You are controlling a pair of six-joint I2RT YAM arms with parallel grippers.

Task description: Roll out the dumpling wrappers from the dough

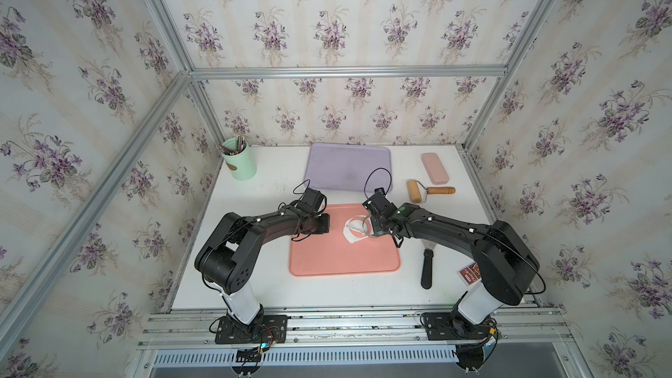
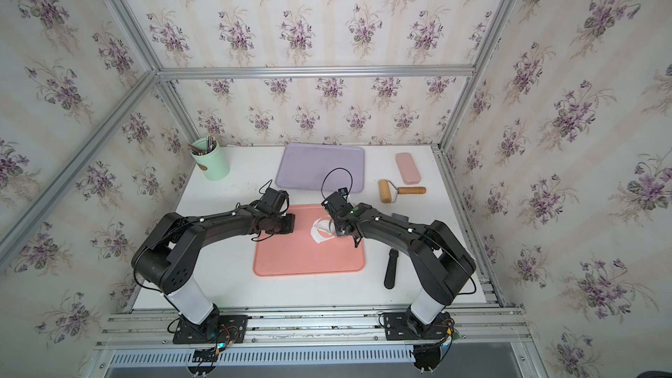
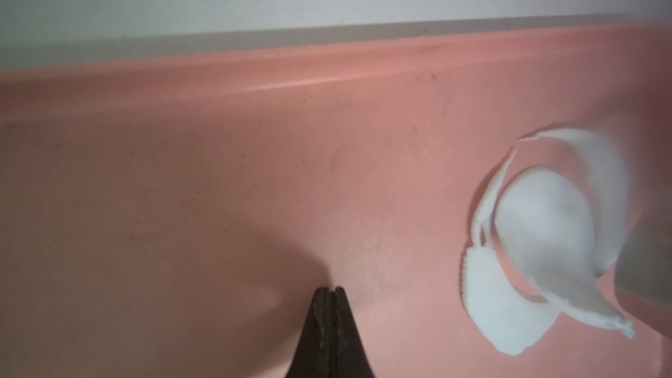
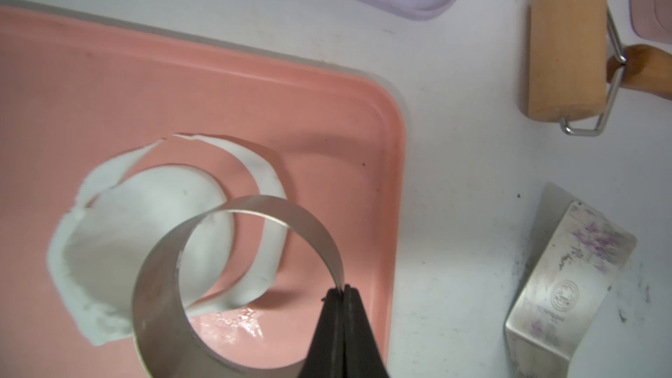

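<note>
A flat white dough disc (image 4: 147, 217) sits within a broken ring of dough scrap (image 4: 269, 182) on the pink tray (image 4: 350, 252). In the left wrist view the disc (image 3: 542, 210) looks bent, its lower end lapping over the scrap (image 3: 504, 308). My right gripper is shut on the thin wall of a metal ring cutter (image 4: 308, 224). From the right wrist, the cutter overlaps the lower right of the disc; whether they touch, I cannot tell. Over the tray's left part, my left gripper is shut with nothing visible between its fingers.
Right of the tray lie a wooden roller (image 1: 414, 191) and a scraper with a black handle (image 1: 427, 269). An empty-looking lilac tray (image 1: 348, 166) and a pink block (image 1: 434, 168) are at the back. A green utensil cup (image 1: 241, 164) stands back left.
</note>
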